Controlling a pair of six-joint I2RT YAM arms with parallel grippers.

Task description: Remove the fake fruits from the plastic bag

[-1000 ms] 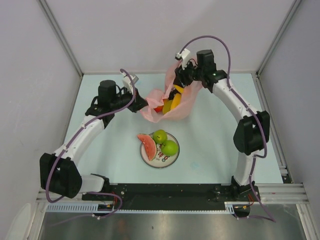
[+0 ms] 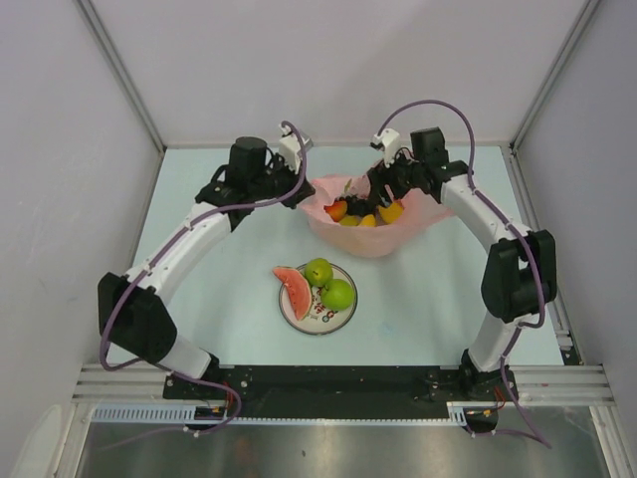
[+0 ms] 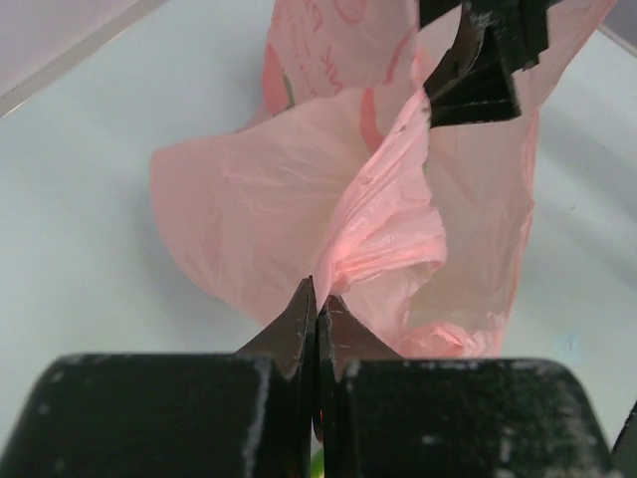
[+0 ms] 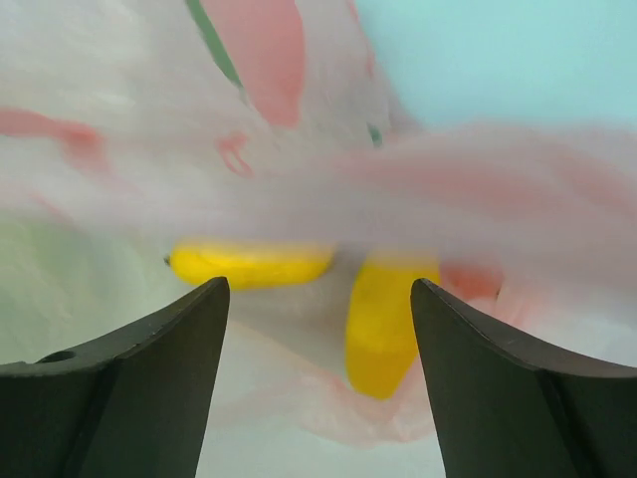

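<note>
The pink plastic bag (image 2: 358,239) lies open at the back centre, with yellow fruits (image 2: 390,212) and an orange one (image 2: 336,210) inside among darker pieces. My left gripper (image 2: 301,194) is shut on the bag's edge at its left, a pink fold (image 3: 378,209) rising from the fingertips in the left wrist view. My right gripper (image 2: 384,187) is over the bag's right part, fingers apart; in the right wrist view a yellow fruit (image 4: 378,329) lies between and beyond them, and another yellow piece (image 4: 249,264) lies left of it, behind blurred pink plastic.
A plate (image 2: 328,324) with a watermelon slice (image 2: 297,294) and green apples (image 2: 337,295) sits in front of the bag. The table (image 2: 418,299) is clear at front right and along the left.
My left gripper has moved right and toward the back with the bag's edge. My right gripper has shifted right and down over it, and the bag's right part has spread rightward.
</note>
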